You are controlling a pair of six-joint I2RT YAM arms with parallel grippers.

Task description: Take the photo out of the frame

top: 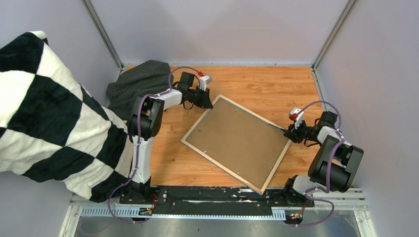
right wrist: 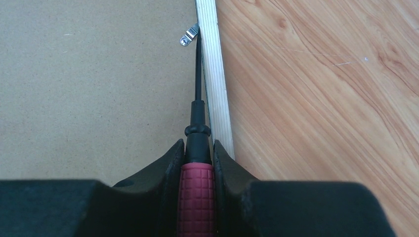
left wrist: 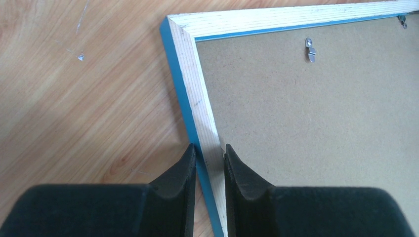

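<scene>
The picture frame (top: 196, 125) lies back-up on the wooden table, its brown backing board (top: 232, 143) showing with small metal clips around the edge. My left gripper is shut on the frame's upper-left side. My right gripper is shut on a screwdriver (right wrist: 196, 197) with a red handle; its dark shaft lies along the inner edge of the frame's rail, the tip at a metal clip (right wrist: 189, 34). Another clip (left wrist: 310, 52) shows near the frame's corner in the left wrist view.
A dark grey cloth (top: 133, 84) lies at the back left, and a checkered cloth (top: 54, 123) fills the left side. Bare table (top: 262, 81) is clear behind the frame. Walls stand at the back and sides.
</scene>
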